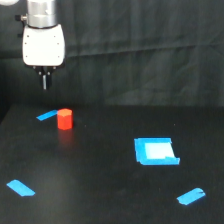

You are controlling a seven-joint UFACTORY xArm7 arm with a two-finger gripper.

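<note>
A small red block (65, 119) stands on the black table, left of centre toward the back. Above it and slightly to its left hangs my gripper (44, 83), pointing down, clear of the block and the table. Its thin dark fingers are too small and dim to show whether they are apart or together. At the right of centre lies a white square (158, 151) edged with blue tape, and nothing stands on it.
Strips of blue tape lie on the table: one behind the block (47, 115), one at the front left (20, 188), one at the front right (191, 196). A dark curtain (140, 50) hangs behind. Between block and square the table is bare.
</note>
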